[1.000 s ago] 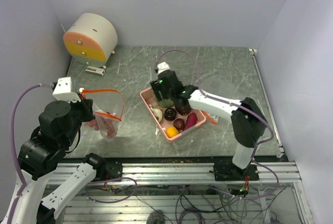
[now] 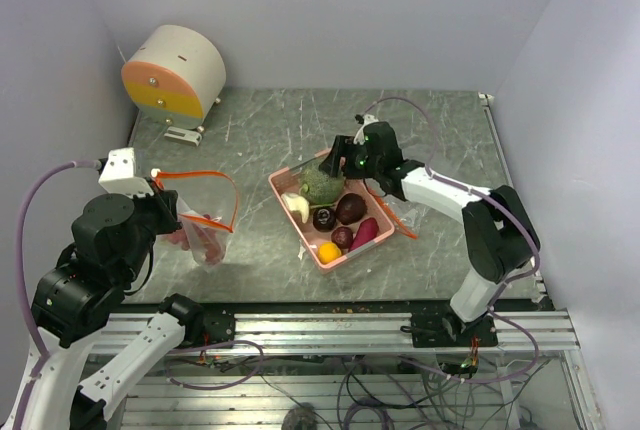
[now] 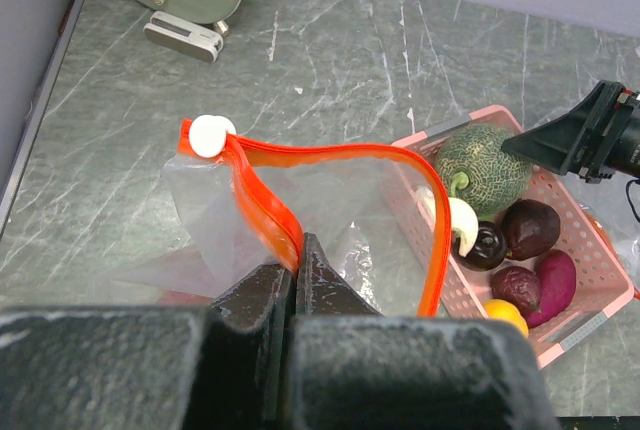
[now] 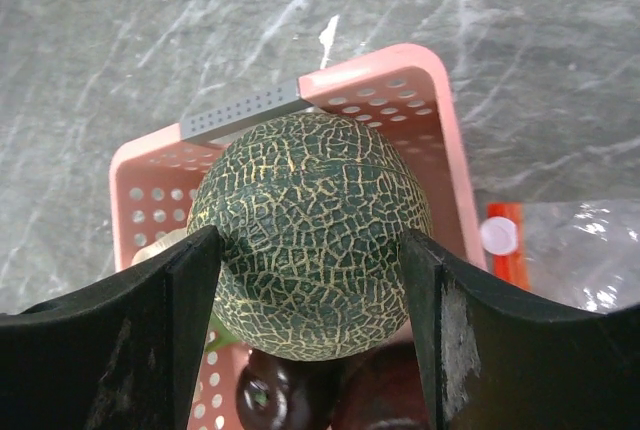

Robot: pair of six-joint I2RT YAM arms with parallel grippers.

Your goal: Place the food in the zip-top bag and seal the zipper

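Note:
My left gripper is shut on the orange-zippered bag, holding it up with its mouth looped open at the left in the top view. My right gripper grips a green netted melon in the pink basket. Around the melon lie a white item, a black round item, dark round items, a purple oblong item and a yellow item.
A second orange-zippered bag lies flat right of the basket. A white cylindrical object with a yellow-orange front stands at the back left. The back middle of the table is clear.
My right gripper has moved right from above the basket's back-left corner onto the melon's right part, and the melon has shifted slightly. The left arm holds still.

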